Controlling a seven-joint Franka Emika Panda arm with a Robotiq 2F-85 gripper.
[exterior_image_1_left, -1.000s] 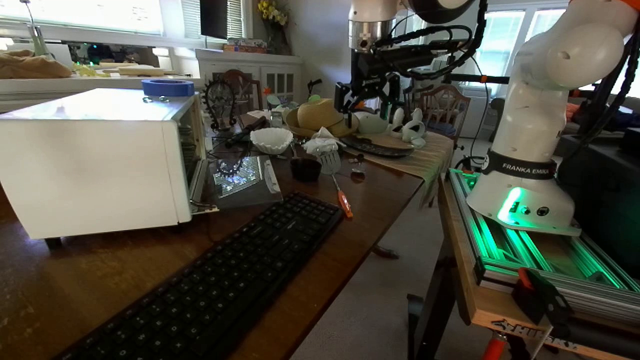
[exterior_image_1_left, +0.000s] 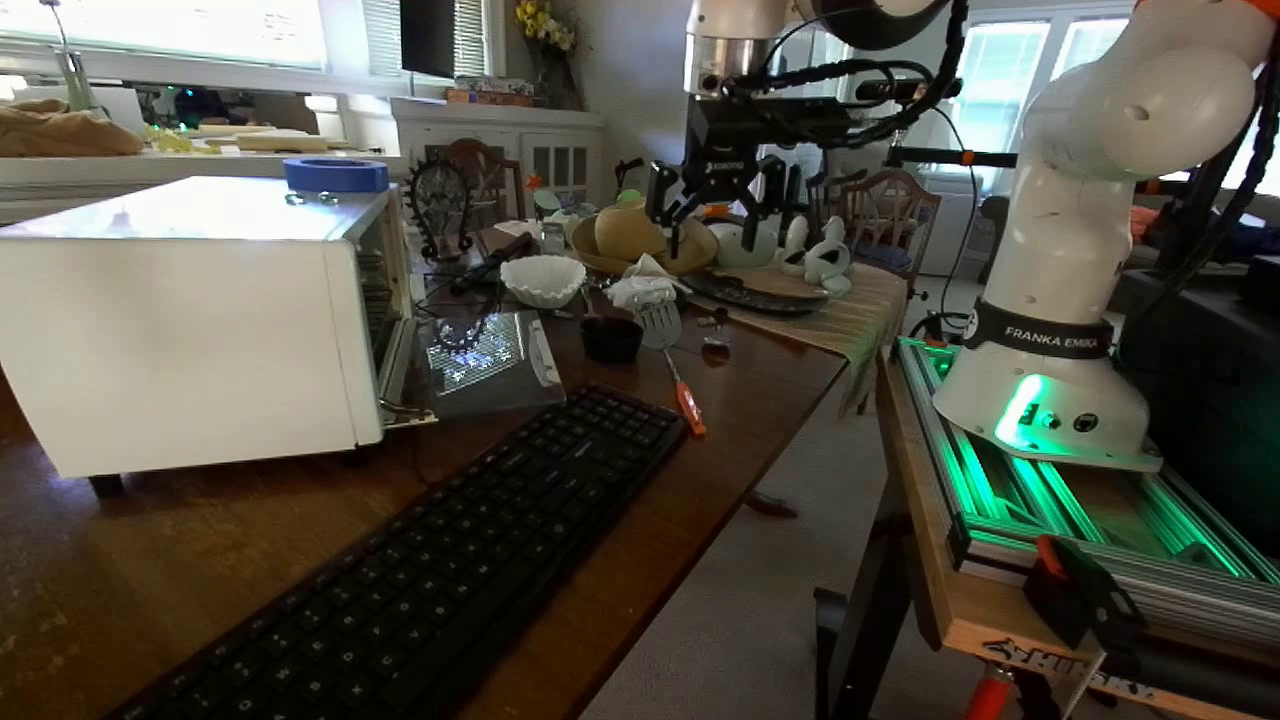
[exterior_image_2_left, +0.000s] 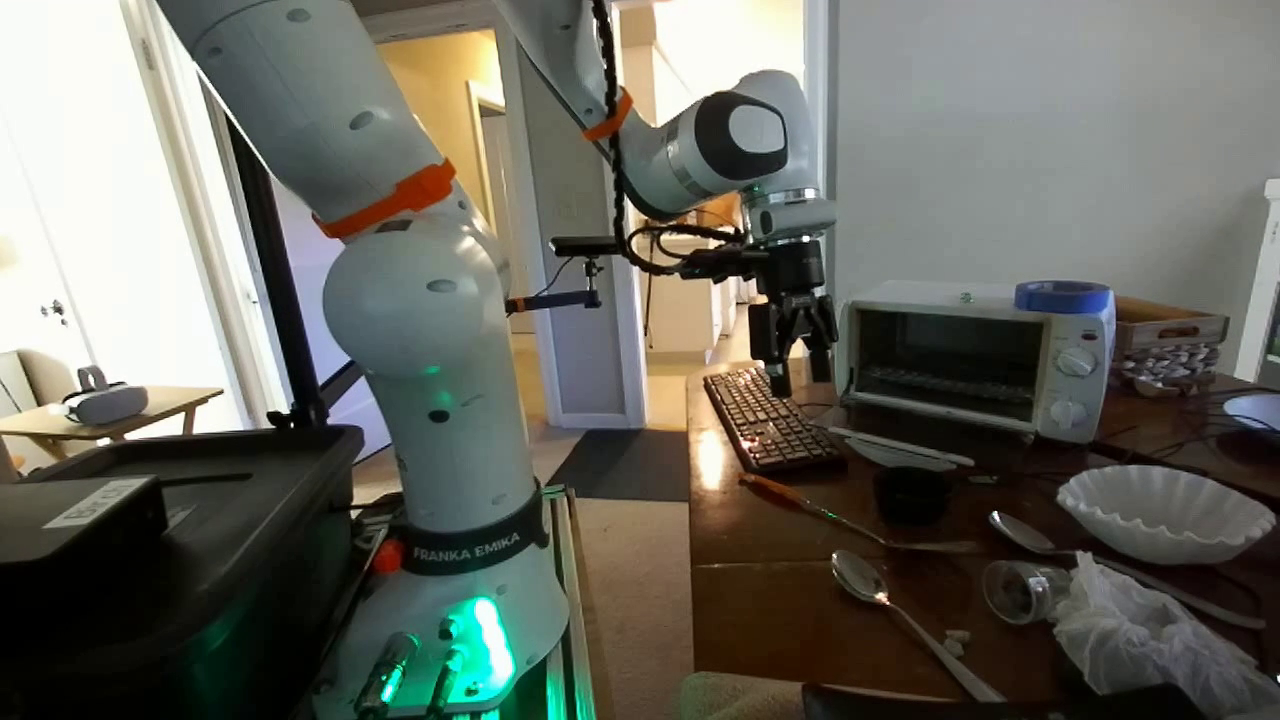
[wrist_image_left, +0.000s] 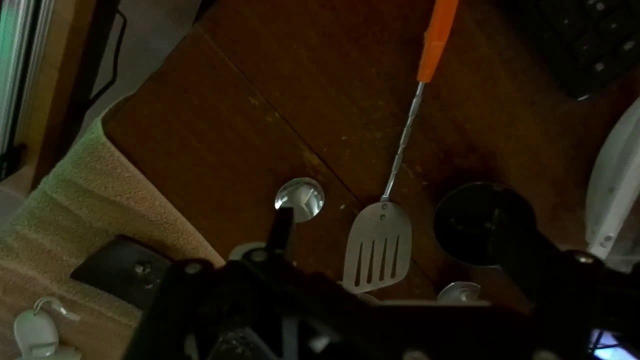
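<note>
High over the table, my gripper (exterior_image_1_left: 710, 230) stands open with nothing between its fingers. Its dark fingers are spread apart in the wrist view, at the lower part of the picture. Under it lies a slotted metal spatula (wrist_image_left: 378, 247) with an orange handle (wrist_image_left: 436, 42), flat on the wood. Left of the spatula head is a shiny spoon bowl (wrist_image_left: 300, 199); the second exterior view shows the whole spoon (exterior_image_2_left: 861, 577). A black cup (wrist_image_left: 483, 222) sits to the right of the spatula, partly covered by one finger in the wrist view.
A white toaster oven (exterior_image_1_left: 192, 324) with blue tape (exterior_image_1_left: 336, 175) on top and its door down stands beside a black keyboard (exterior_image_1_left: 480, 540). A white fluted bowl (exterior_image_2_left: 1164, 514), a crumpled plastic bag (exterior_image_2_left: 1140, 636) and a glass jar (exterior_image_2_left: 1020, 592) crowd the far end.
My gripper has shifted a little to the left in the first exterior view, and appears slightly lower. Its fingers stay apart. The objects on the table have not moved.
</note>
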